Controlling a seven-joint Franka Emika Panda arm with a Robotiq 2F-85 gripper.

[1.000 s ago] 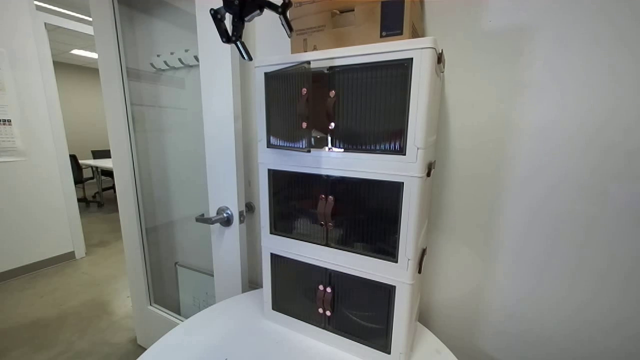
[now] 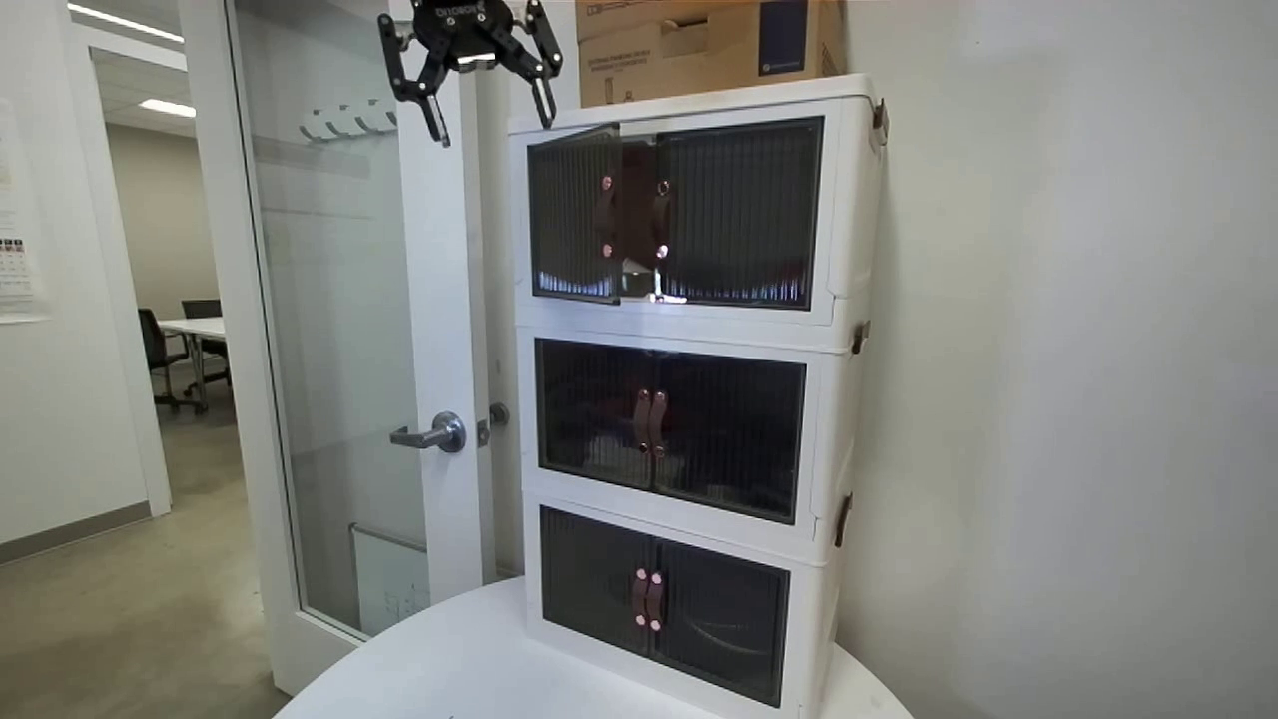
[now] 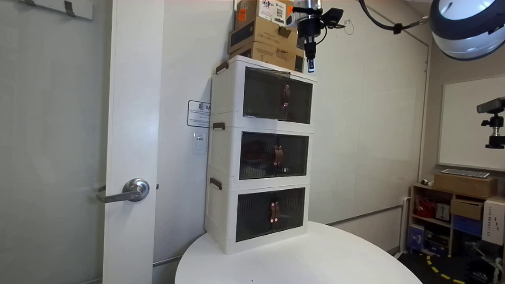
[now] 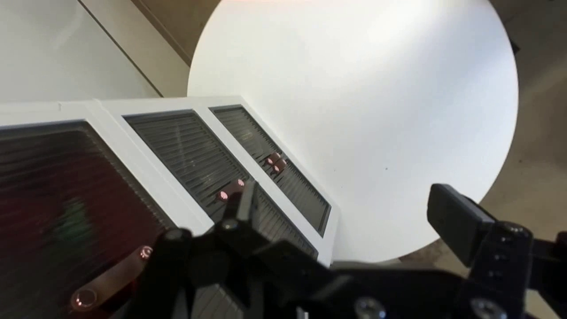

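A white three-tier cabinet (image 2: 671, 326) with dark ribbed doors stands on a round white table. Its top-left door (image 2: 575, 216) is swung partly outward, leaving a gap beside the top-right door (image 2: 743, 216), which looks closed. The middle doors (image 3: 260, 156) and bottom doors (image 3: 253, 215) are closed, with paired brown handles. In front of the cabinet's upper left, in exterior view 1, my gripper (image 2: 497, 134) hangs pointing down, open and empty. From the wrist view, a brown strap handle (image 4: 109, 279) on an upper door lies close to the left finger, partly hidden by it.
Cardboard boxes (image 3: 270, 38) sit on top of the cabinet. A glass door with a lever handle (image 2: 437, 431) is to the left, a plain wall to the right. The table (image 4: 372, 122) is bare around the cabinet.
My gripper has moved left and lower in exterior view 1 and turned to point more straight down. The cabinet doors look the same.
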